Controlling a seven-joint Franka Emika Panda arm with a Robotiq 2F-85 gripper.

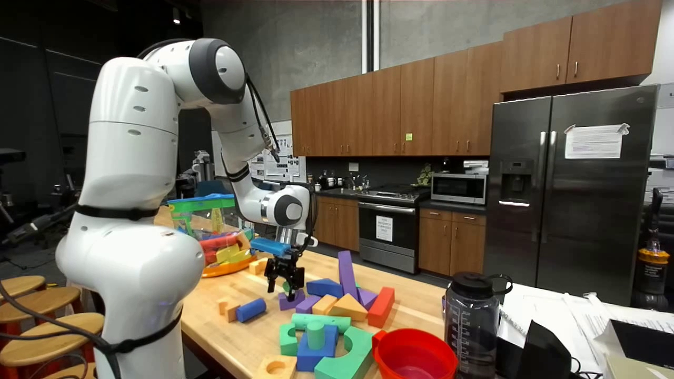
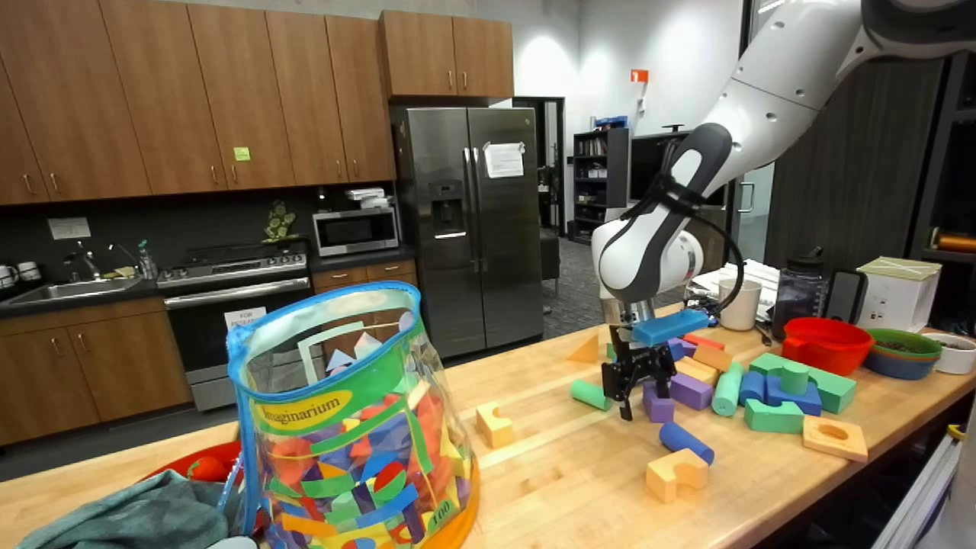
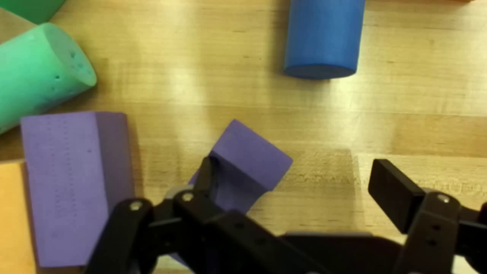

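Note:
My gripper is open low over the table, with bare wood in much of the gap between its fingers. A purple block lies turned at an angle partly under the left finger in the wrist view, which hides some of it. That same purple block shows just beside the fingers in exterior view 2. A blue cylinder lies apart from the gripper, at the top of the wrist view. To the left there, a larger purple block stands next to an orange block and a green cylinder.
A pile of colored blocks crowds one side of the gripper, with a red bowl and a dark bottle beyond. A clear bag of blocks stands on the other side. Between bag and gripper, the tabletop is mostly bare.

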